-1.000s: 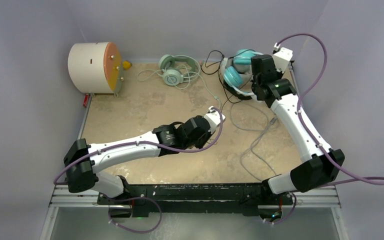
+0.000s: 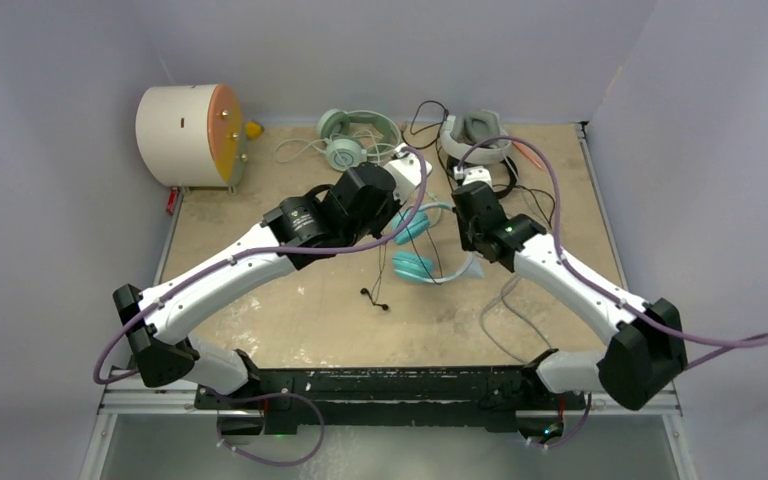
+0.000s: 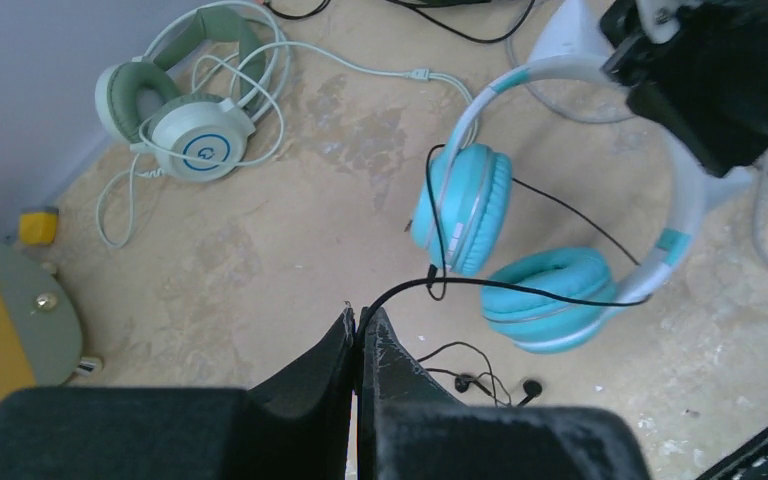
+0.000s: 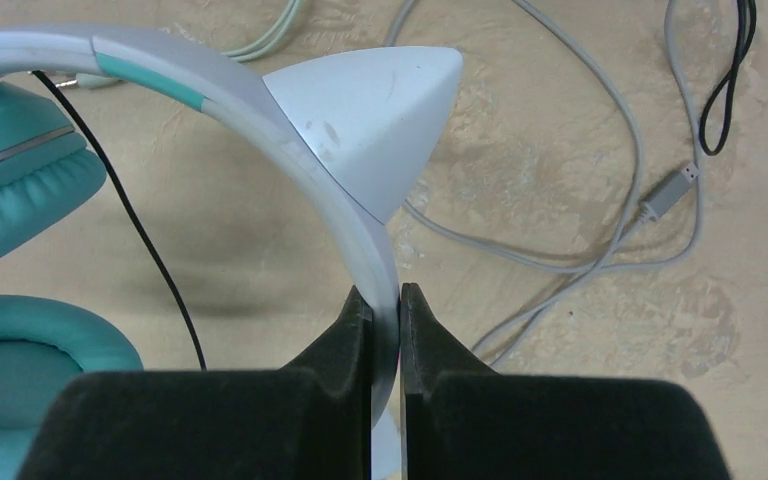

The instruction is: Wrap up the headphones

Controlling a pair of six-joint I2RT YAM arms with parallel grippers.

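Turquoise headphones with a white band and pale cone-shaped ears are held near the middle of the workspace. On their band my right gripper is shut, at the curve below one cone ear. A thin black cable crosses both ear cups and runs into the tips of my left gripper, which is shut on it. Black earbuds hang or lie below the cups; I cannot tell which. In the top view the left arm hides its own fingertips.
Mint green headphones with their cable lie at the back. A white and grey headset is at the back right, with black cables around it. A grey cable loops on the right. The left front tabletop is clear.
The right gripper has carried the turquoise headphones from above the grey headset leftward and toward the front. My left gripper has shifted toward the back and slightly left.
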